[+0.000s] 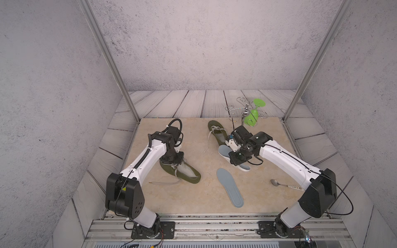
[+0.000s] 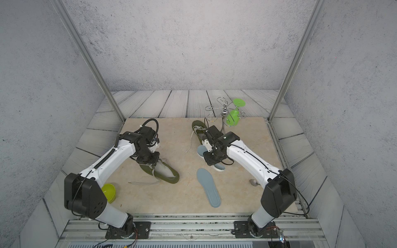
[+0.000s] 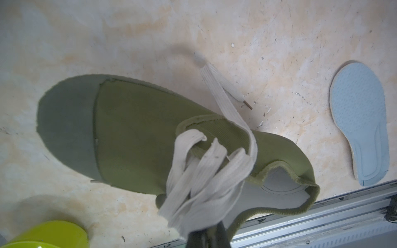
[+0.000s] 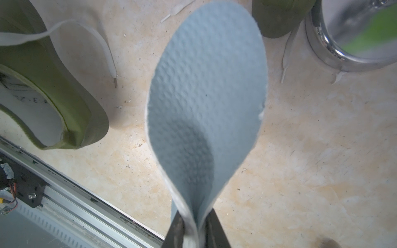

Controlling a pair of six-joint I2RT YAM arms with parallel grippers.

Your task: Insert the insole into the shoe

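Note:
An olive canvas shoe [image 1: 190, 175] is at the left, where my left gripper is shut on its white laces [image 3: 194, 173]. My right gripper is closed around the narrowed middle of a light blue insole [image 4: 206, 70], whose dimpled, broad end curls up in the right wrist view. A second blue insole [image 1: 229, 188] lies flat at the front centre of the table. Another olive shoe [image 1: 215, 126] stands at the back centre, partly behind my right arm.
A chrome holder [image 1: 244, 111] with a green item [image 1: 256, 105] stands at the back right. A spoon [image 1: 275, 182] lies at the right, and a yellow-green bowl [image 2: 108, 192] at the left front. The back left of the table is clear.

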